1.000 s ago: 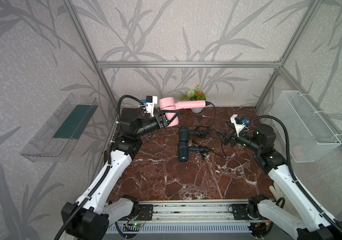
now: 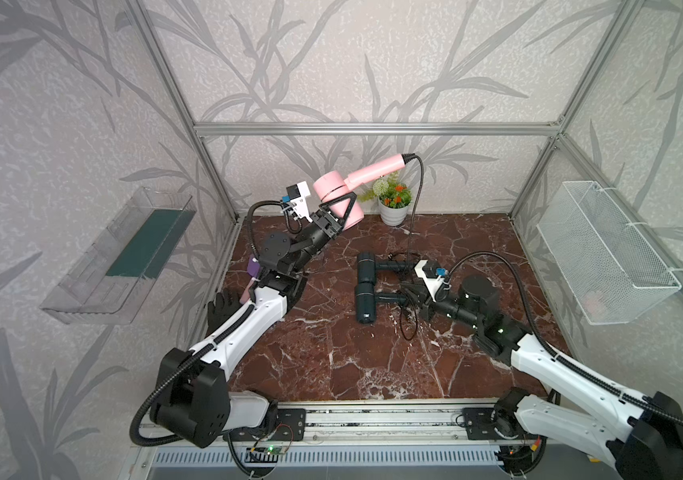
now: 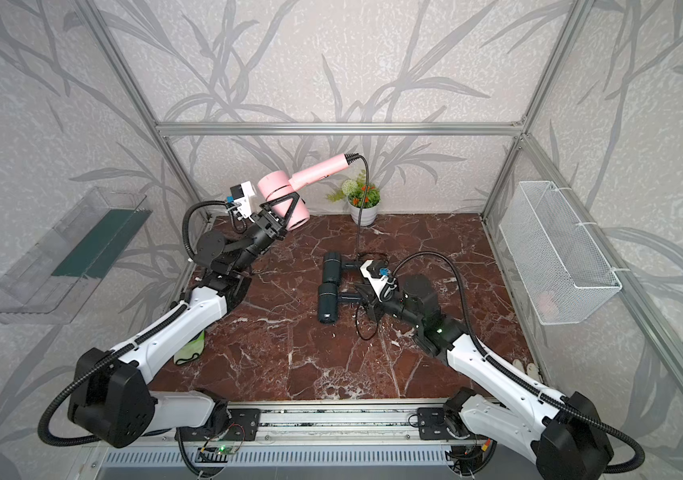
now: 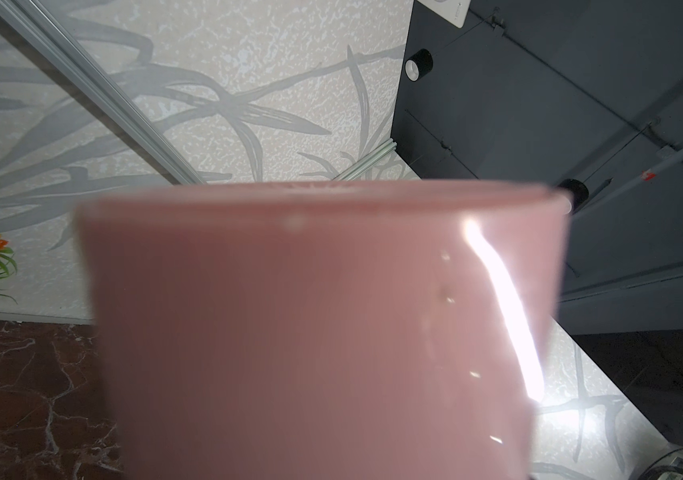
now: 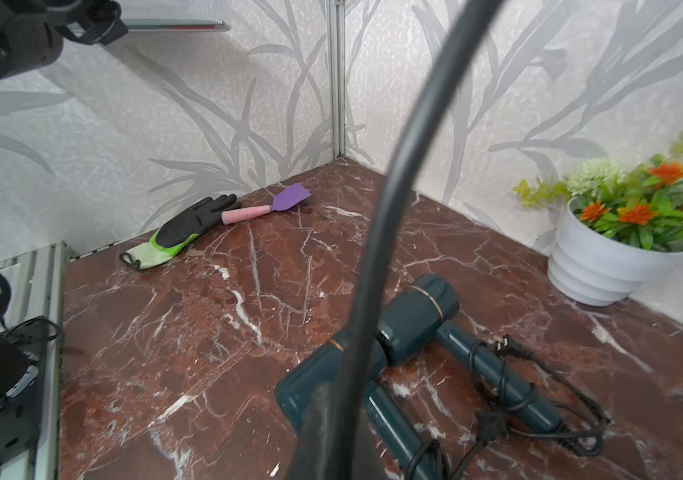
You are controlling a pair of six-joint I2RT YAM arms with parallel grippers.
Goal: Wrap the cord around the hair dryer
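Observation:
A pink hair dryer (image 2: 373, 170) is held up in the air at the back, handle slanting up to the right. My left gripper (image 2: 345, 209) is shut around its barrel; the pink barrel (image 4: 325, 336) fills much of the left wrist view and hides the fingers. From the handle's end the black cord (image 2: 416, 188) arcs over and drops to my right gripper (image 2: 412, 293). That gripper is shut on the cord, which runs large and close through the right wrist view; a loop hangs below the fingers. The grip point itself is blurred.
Two dark teal hair dryers (image 2: 365, 288) with wound cords lie mid-table, just under my right gripper. A potted plant (image 2: 393, 209) stands at the back. A glove (image 5: 185, 228) and purple spatula (image 5: 289, 197) lie at the left. The front table is clear.
The pink dryer has been raised, its handle tilting from level to up-right. My right gripper has moved left over the teal dryers with the cord, which now rises steeply to the handle.

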